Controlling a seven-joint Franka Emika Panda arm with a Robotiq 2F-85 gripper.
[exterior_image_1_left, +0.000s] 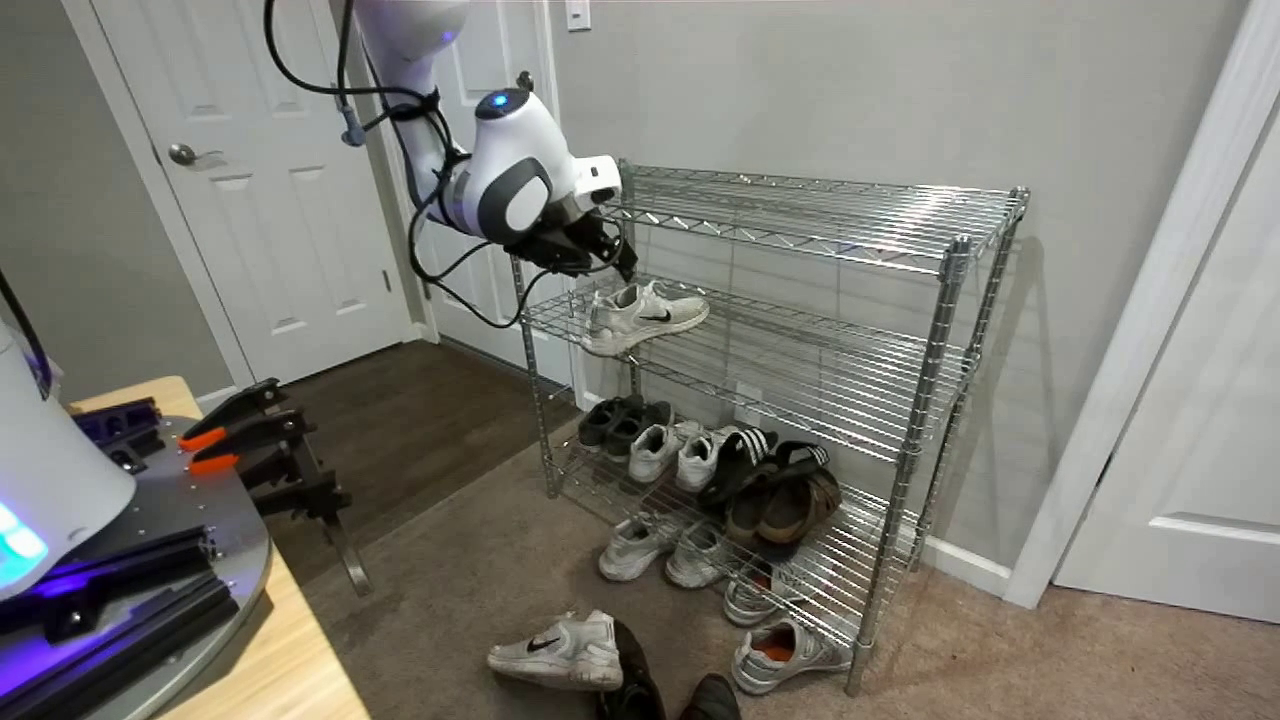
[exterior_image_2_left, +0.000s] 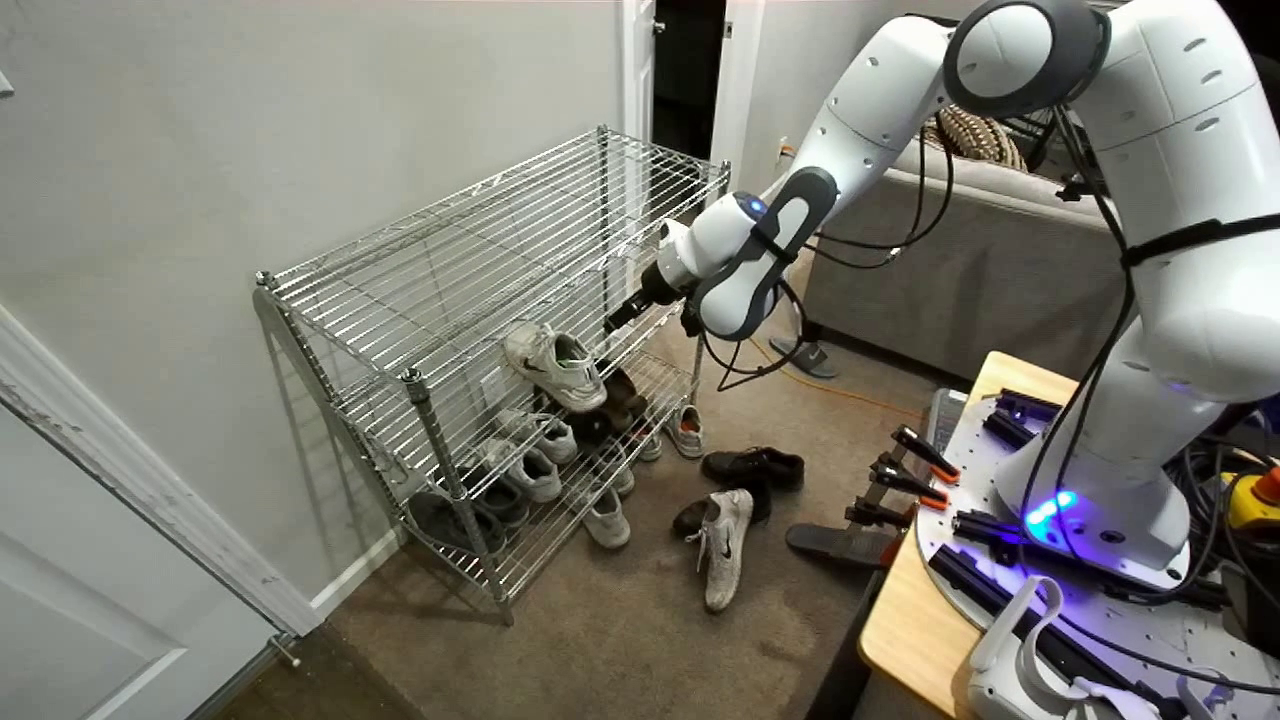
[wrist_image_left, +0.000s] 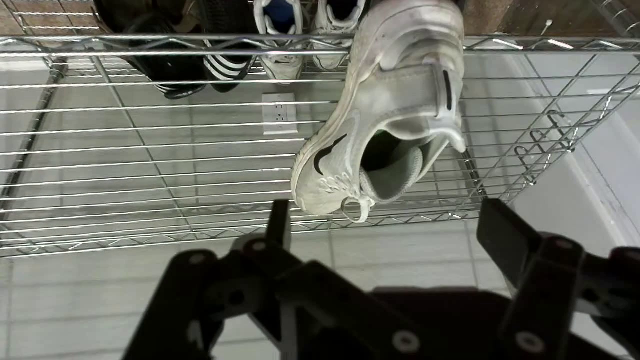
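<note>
On the middle shelf of the wire rack sits a white sneaker with a black swoosh, near the shelf's left end. In the wrist view this sneaker shows beyond the fingers, apart from them. A second white sneaker lies on the carpet in front of the rack, partly over a black shoe; exterior view 2 also shows that fallen sneaker. My gripper is open, its fingers wide apart with nothing between them. It hangs just above the shelved sneaker, under the top shelf's level.
Several shoes and sandals crowd the bottom shelf, and more sneakers stand on the floor by it. The middle shelf is bare to the right in exterior view 1. Rack posts stand at the corners.
</note>
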